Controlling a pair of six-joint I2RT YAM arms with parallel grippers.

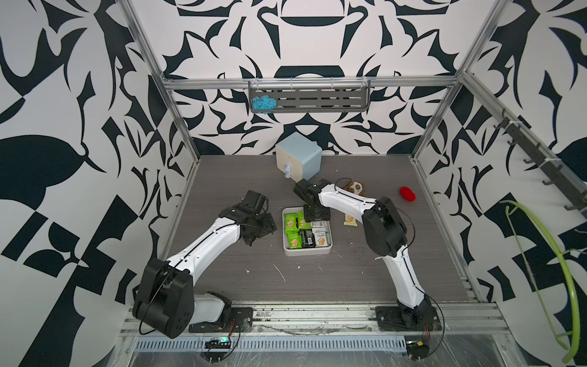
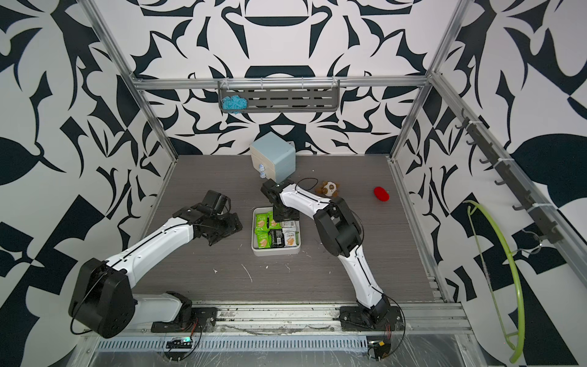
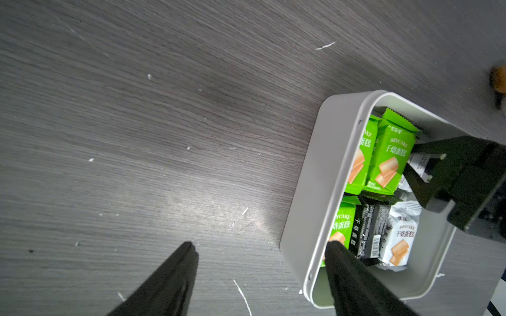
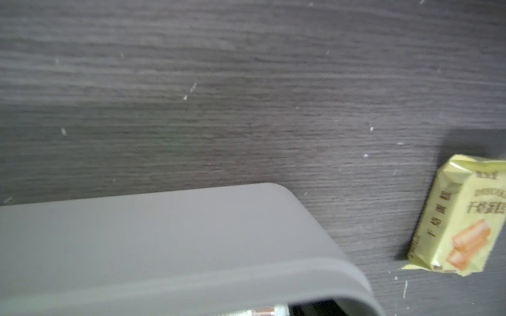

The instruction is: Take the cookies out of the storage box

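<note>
A white storage box (image 1: 286, 246) stands mid-table, holding green packs (image 3: 390, 152), black packs (image 3: 373, 223) and white cookie packs (image 3: 399, 237). My right gripper reaches down into its far right part, shut, its fingertips beside the right edge of a green pack. A whitish pack (image 3: 420, 163) shows between its fingers; the exact grip is partly hidden. The right wrist view shows the box's outer wall (image 4: 158, 231) but not the fingers. Outside the box, right of it, lies a yellow cookie pack (image 4: 466, 221). My left gripper is open and empty, left of the box.
Behind the box stands a light-blue cabinet (image 2: 278, 156). A brown-and-white toy (image 2: 328, 188) and a red object (image 2: 381, 194) lie to the right. A grey shelf (image 1: 311, 98) hangs on the back wall. The table's front and left are mostly clear.
</note>
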